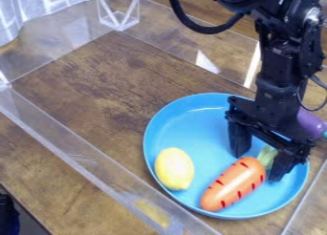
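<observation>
A blue plate (190, 129) holds a yellow lemon-like toy (174, 168) at its left and an orange toy carrot (232, 184) with red stripes and a pale green top. My black gripper (266, 147) is low over the plate's right side, open, its fingers apart around the area of the carrot's green top. Whether they touch it I cannot tell.
A purple vegetable toy (308, 121) lies right of the plate, partly behind the gripper. Clear walls edge the wooden surface (96, 84), whose left and upper part is bare. A clear corner piece is at the back.
</observation>
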